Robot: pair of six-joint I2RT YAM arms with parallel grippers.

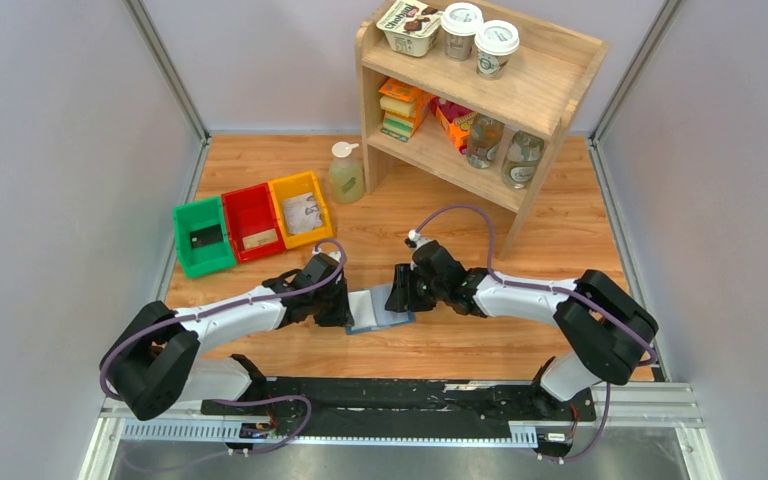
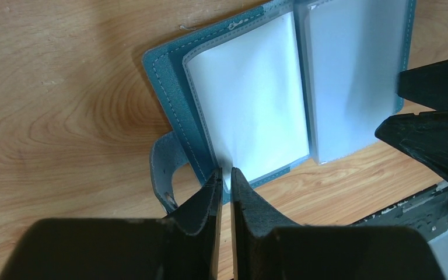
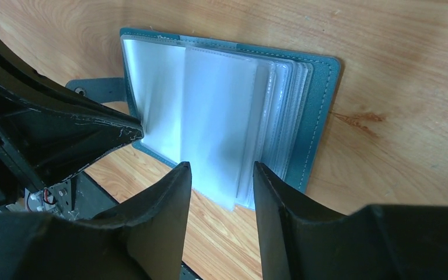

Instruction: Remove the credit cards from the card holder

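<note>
The teal card holder (image 1: 381, 306) (image 2: 189, 107) (image 3: 312, 122) lies open on the wooden table, with clear sleeves (image 2: 359, 76) (image 3: 216, 122) and a white panel (image 2: 248, 87). My left gripper (image 1: 338, 315) is at the holder's left edge, its fingertips close together on the edge of the white panel; whether they pinch it is hard to see. My right gripper (image 1: 400, 298) hangs over the right part of the holder, fingers apart at the sleeves' edge, with nothing clearly between them. No separate card can be made out.
Green (image 1: 200, 260), red (image 1: 245, 210) and yellow (image 1: 295, 185) bins stand at back left, beside a soap bottle (image 1: 347, 180). A wooden shelf (image 1: 520, 75) with cups, jars and packets stands at the back. The table is clear to the right.
</note>
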